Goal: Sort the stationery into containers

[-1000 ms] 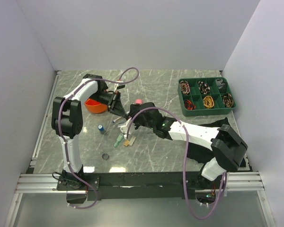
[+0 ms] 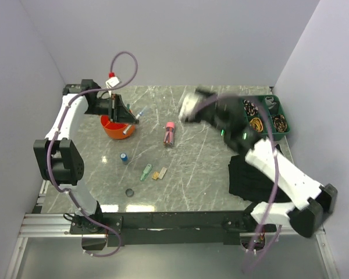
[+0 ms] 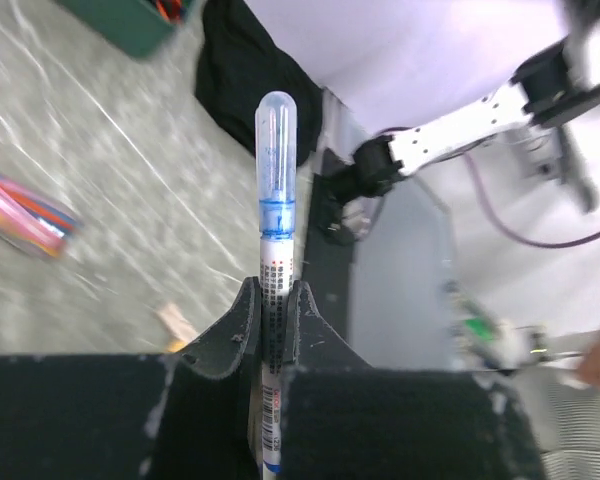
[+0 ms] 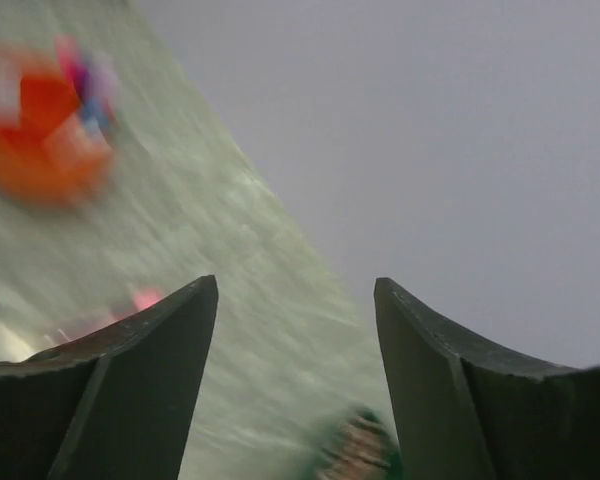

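Observation:
A white pen with a clear, blue-banded cap stands upright in the left wrist view, pinched by my left gripper. From above, my left gripper is over the right rim of the orange bowl, with the pen slanting across it. My right gripper is open, with nothing between its fingers; in the top view its arm is blurred. A pink pencil case lies mid-table. Toward the front are a blue-capped item, a green item, a yellowish block and a whitish block.
A green compartment tray with coiled cords is at the back right, partly covered by my right arm. Black cloth lies in front of it. A dark round tape sits near the front edge. Bare marble surrounds the pencil case.
My two grippers, close together mid-table before, have parted. The left one moved left with the pen to the orange bowl; the right one swung back and to the right, toward the green tray.

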